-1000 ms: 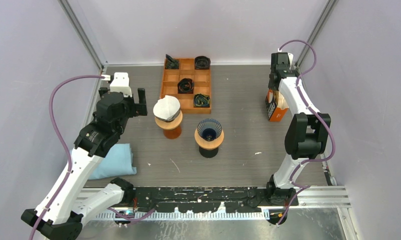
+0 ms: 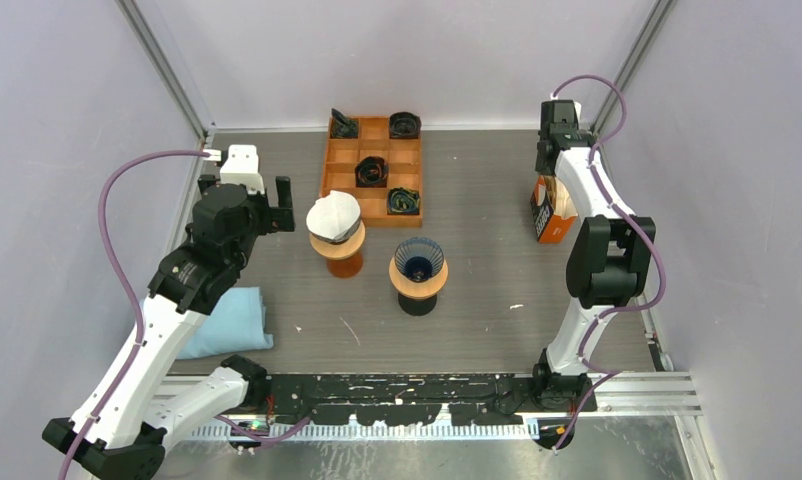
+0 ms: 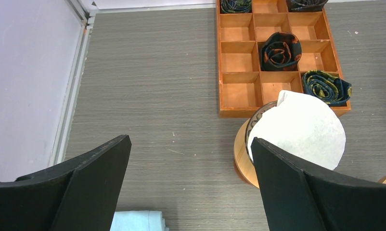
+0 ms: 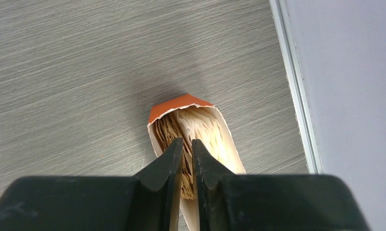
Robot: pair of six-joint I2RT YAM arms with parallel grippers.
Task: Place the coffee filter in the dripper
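The orange filter box (image 2: pixel 549 222) stands at the right of the table, brown and white filters upright inside it. My right gripper is over this box, its fingertips close together with a narrow gap, in front of the filters. A dark ribbed dripper (image 2: pixel 418 258) sits on a wooden-topped black stand at centre. Left of it, a white paper filter (image 3: pixel 302 130) lies over a second dripper on a wooden stand. My left gripper stands open above the left of the table, nothing between its fingers.
A wooden compartment tray (image 2: pixel 337 158) with several rolled dark bundles is at the back. A folded blue cloth (image 2: pixel 222 325) lies front left. Walls border the sides. The table right of the central stand is otherwise clear.
The right arm and gripper have shifted slightly over the filter box. The left arm and the objects on the table look unchanged.
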